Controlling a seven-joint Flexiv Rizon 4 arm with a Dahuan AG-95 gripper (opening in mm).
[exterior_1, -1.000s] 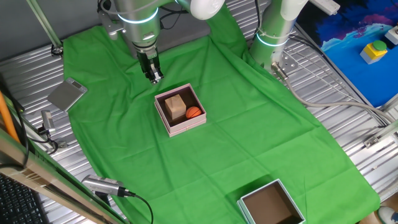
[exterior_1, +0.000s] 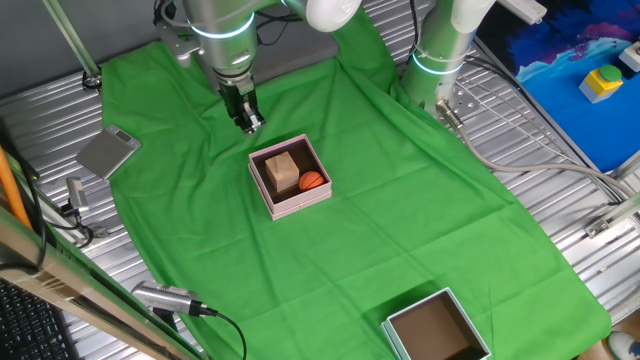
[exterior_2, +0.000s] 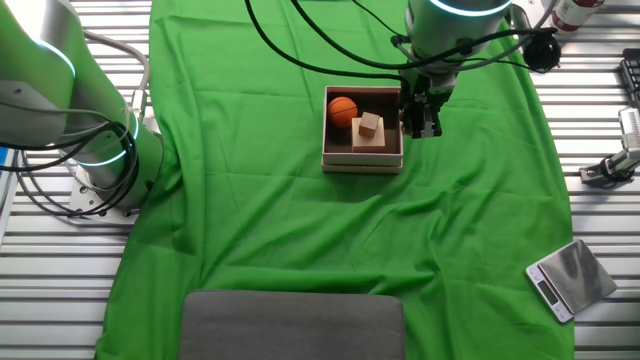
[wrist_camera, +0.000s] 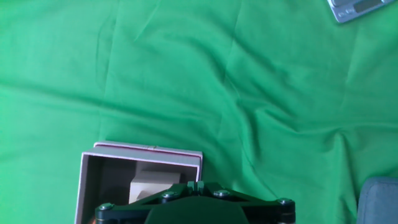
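Observation:
A pink-white box (exterior_1: 302, 206) rests on the green cloth, holding wooden blocks and a small orange ball (exterior_1: 312, 180). Inside it, a small wooden block (exterior_2: 369, 123) sits on a larger wooden block (exterior_2: 368, 143), beside the ball. My gripper (exterior_1: 252, 127) hangs above the cloth just outside the box, on the small scale's side. In the wrist view the fingertips of my gripper meet, shut with nothing showing between them. The gripper partly covers the box (wrist_camera: 149, 149) and a pale block (wrist_camera: 151, 182) there.
An empty light-blue-rimmed box (exterior_1: 391, 336) stands at the cloth's near edge. A small scale (exterior_1: 108, 152) lies at the left, and a grey pad (exterior_2: 290, 325) lies at one end of the cloth. My own arm's base (exterior_1: 437, 75) stands right of the cloth. Much of the cloth is bare.

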